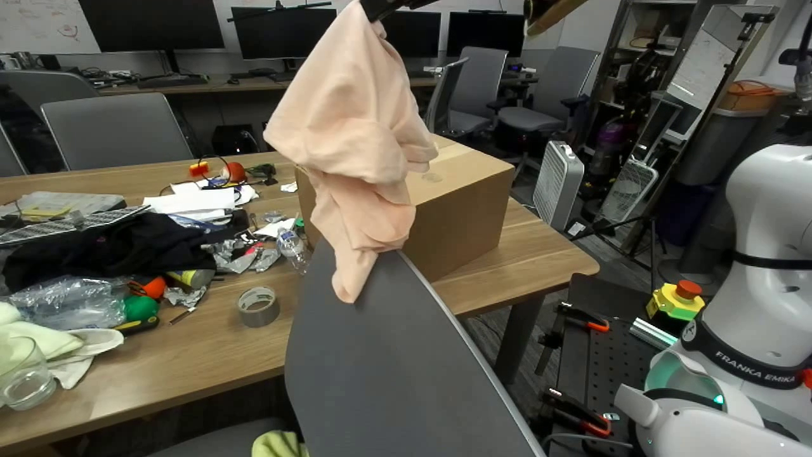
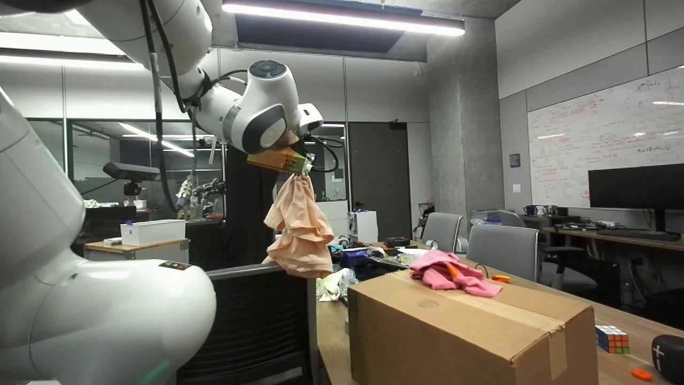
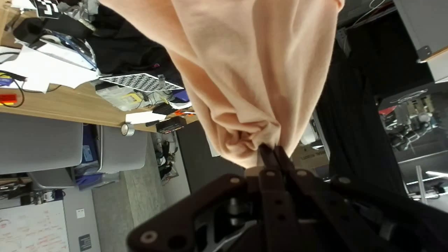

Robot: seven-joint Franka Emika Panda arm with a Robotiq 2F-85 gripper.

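Note:
A peach cloth (image 1: 354,129) hangs in folds from my gripper (image 2: 304,172), which is shut on its gathered top edge. In the wrist view the dark fingertips (image 3: 268,153) are together at the bunched peach fabric. The cloth's lower tip overlaps the top of the grey chair back (image 1: 380,343) in the first exterior view; whether it touches there, I cannot tell. A yellow-green cloth (image 1: 278,444) shows at the bottom, low by the chair seat. The pink cloth (image 2: 452,272) lies crumpled on the cardboard box (image 2: 442,321), with something orange in its folds.
The wooden table (image 1: 205,335) carries clutter at its left: a tape roll (image 1: 259,306), a drinking glass (image 1: 23,373), black fabric (image 1: 114,251) and plastic wrap. A Rubik's cube (image 2: 612,339) sits beyond the box. Air around the raised cloth looks clear.

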